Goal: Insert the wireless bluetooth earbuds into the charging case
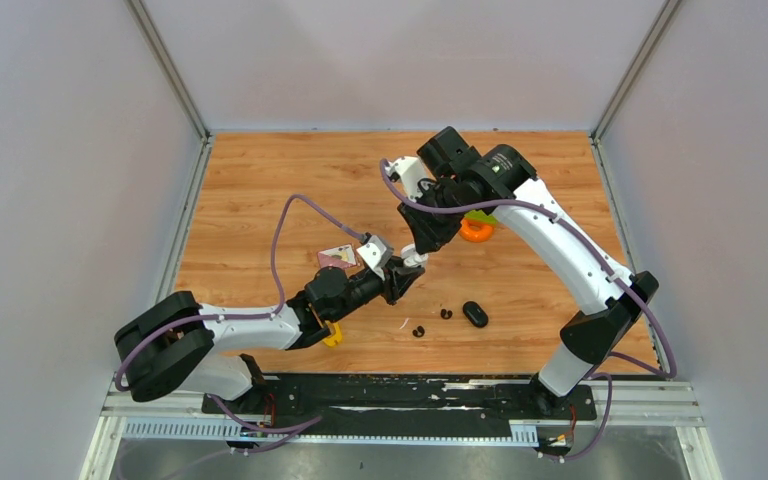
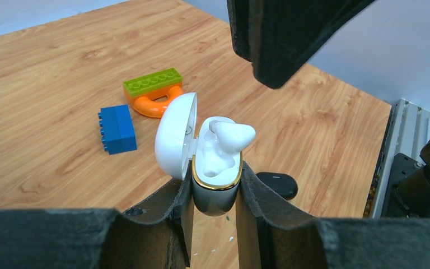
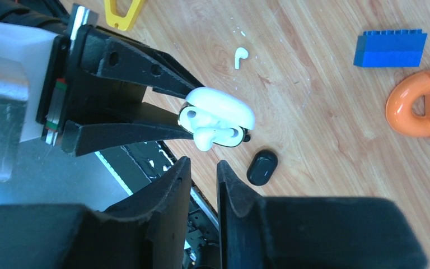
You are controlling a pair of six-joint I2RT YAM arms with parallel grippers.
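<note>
The white charging case point(image 2: 176, 134) stands lid-up in my left gripper, shut on its gold-rimmed base, as the left wrist view shows. A white earbud point(image 2: 232, 134) sits in it, tilted, its head above the compartment. My right gripper is just over the case, part open with nothing seen between its fingertips; in the left wrist view its dark fingers point(image 2: 280, 39) hang above and right of the case. Another white earbud point(image 3: 241, 55) lies on the wooden table.
A blue brick point(image 3: 389, 49), an orange ring piece with a green brick point(image 3: 409, 103), a black oval object point(image 3: 262, 167), a yellow piece point(image 3: 123, 17) and small dark bits point(image 1: 418, 331) lie around on the table point(image 1: 280, 170). The back of the table is mostly clear.
</note>
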